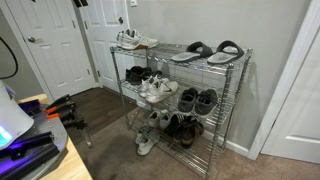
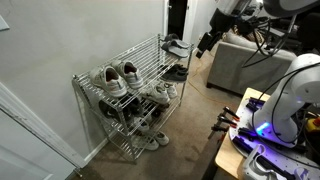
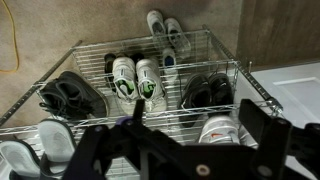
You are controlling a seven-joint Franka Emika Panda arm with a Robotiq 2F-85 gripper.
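A wire shoe rack [image 1: 222, 112] of three tiers holds several pairs of shoes. On its top tier, white sneakers [image 1: 135, 40] sit at one end and grey slide sandals [image 1: 207, 52] at the other. Lower down are white shoes [image 1: 157, 88] and dark shoes [image 1: 197, 101]. My gripper [image 2: 206, 43] hangs high in front of the rack in exterior view 2. Seen from the wrist, the open gripper is above the rack with nothing between its fingers. A white sneaker [image 3: 220, 130] is partly hidden behind the right finger.
The arm's wooden table [image 1: 66, 165] stands across from the rack, with an empty strip of carpet [image 2: 187, 150] between. A wall [image 2: 45, 70] runs behind the rack. A grey couch [image 2: 237, 62] lies beyond its far end.
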